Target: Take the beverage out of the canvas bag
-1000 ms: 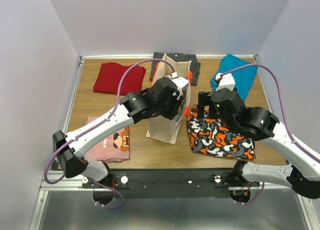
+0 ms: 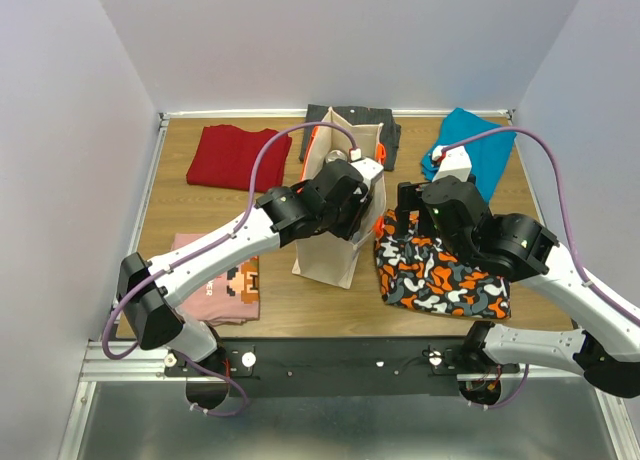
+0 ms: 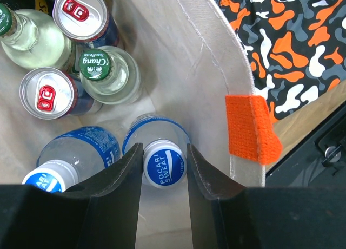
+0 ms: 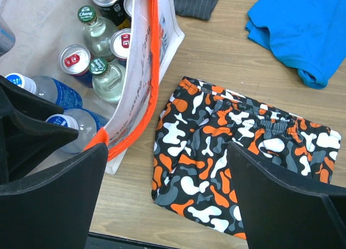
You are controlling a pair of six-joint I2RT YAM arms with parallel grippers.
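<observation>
The canvas bag (image 2: 325,260) stands mid-table, holding cans and bottles. Inside it, in the left wrist view, my left gripper is shut on the blue cap of a water bottle (image 3: 157,130). A second water bottle (image 3: 81,151) lies beside it; glass bottles (image 3: 108,81) and cans (image 3: 46,94) sit farther back. My right gripper hovers open to the bag's right, above the camouflage cloth (image 4: 211,151), with nothing between its fingers.
A red cloth (image 2: 235,155) lies back left, a blue one (image 2: 485,160) back right, a dark grey one (image 2: 385,125) behind the bag, a pink one (image 2: 210,290) front left.
My left arm has shifted slightly toward the right over the bag. The right arm has not visibly moved.
</observation>
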